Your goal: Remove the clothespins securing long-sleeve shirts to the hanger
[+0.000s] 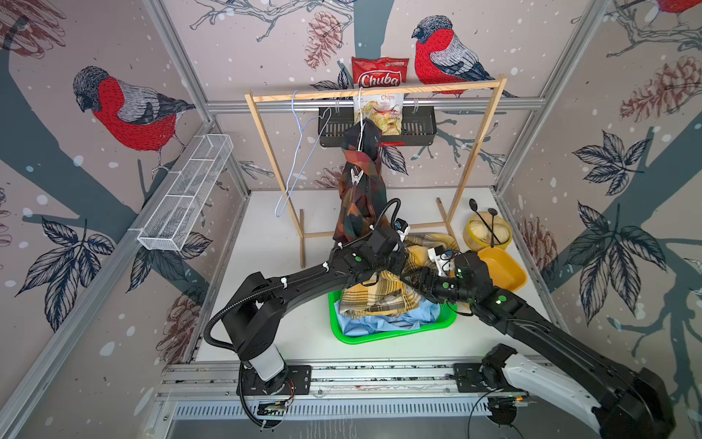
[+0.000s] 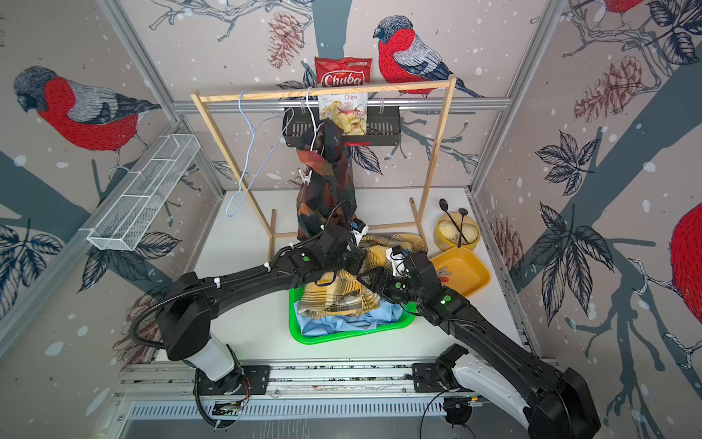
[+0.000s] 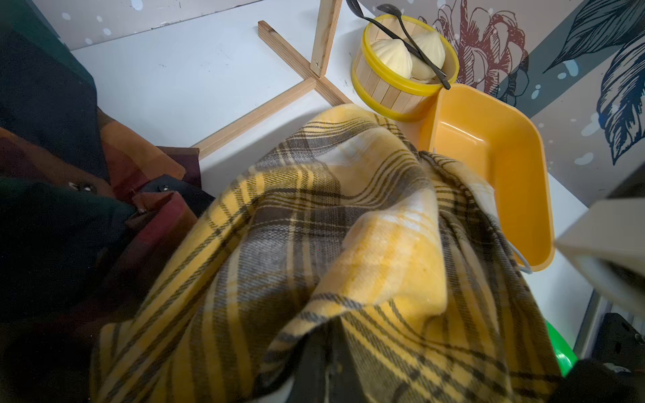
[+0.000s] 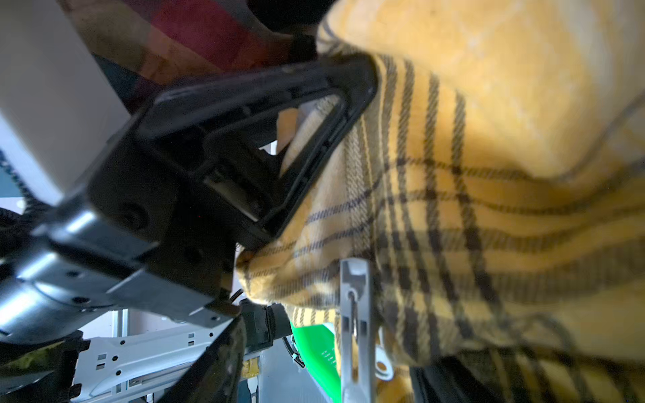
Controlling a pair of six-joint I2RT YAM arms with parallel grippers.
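A yellow plaid shirt (image 3: 289, 221) lies heaped over the green tray (image 1: 351, 335) with blue cloth in it. My left gripper (image 1: 395, 259) is shut in its folds, its tips largely covered in the left wrist view. My right gripper (image 1: 431, 281) is down at the same shirt, beside the left one; a metal clothespin (image 4: 356, 315) on the fabric shows low in its wrist view, and whether it is between the fingers is unclear. A dark plaid shirt (image 1: 358, 197) hangs from a hanger on the wooden rack, with a clothespin (image 2: 305, 175) on it.
The orange container (image 2: 460, 274) and a steamer basket (image 3: 403, 100) with spoons stand at the right. An empty blue hanger hangs left on the rack (image 1: 475, 153). A wire shelf (image 1: 182, 190) is on the left wall.
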